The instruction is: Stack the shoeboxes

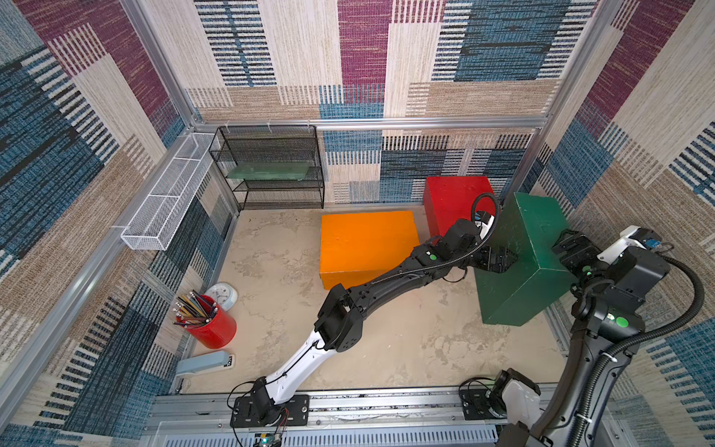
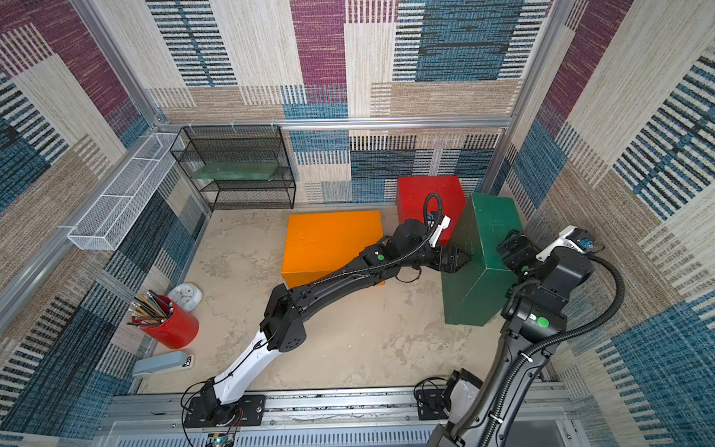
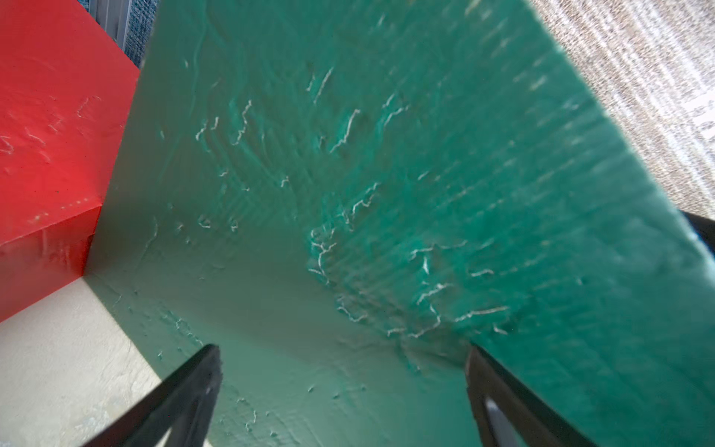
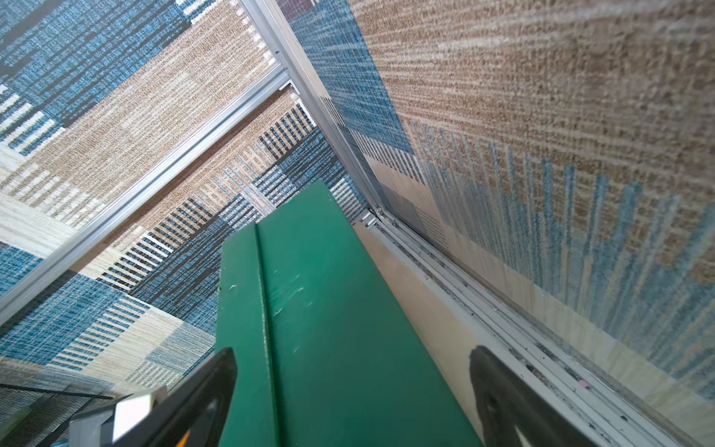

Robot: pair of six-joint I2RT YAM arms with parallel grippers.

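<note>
The green shoebox (image 1: 521, 257) stands on a narrow side at the right of the table, its tall face turned toward my left arm. At that face is my left gripper (image 1: 508, 259), open, its two fingers (image 3: 195, 395) spread across the green surface with nothing gripped. On the box's other side, near the right wall, my right gripper (image 1: 569, 249) is open too; the green lid and side show between its spread fingers. The orange shoebox (image 1: 365, 242) lies flat at the table's middle back. Behind the left gripper a red shoebox (image 1: 454, 197) sits near the back wall, partly covered.
A black wire shelf (image 1: 268, 175) stands at the back left. On the left are a red pencil cup (image 1: 213, 327), a white round socket (image 1: 223, 294) and a grey-blue stapler (image 1: 202, 363). The front middle of the table is bare.
</note>
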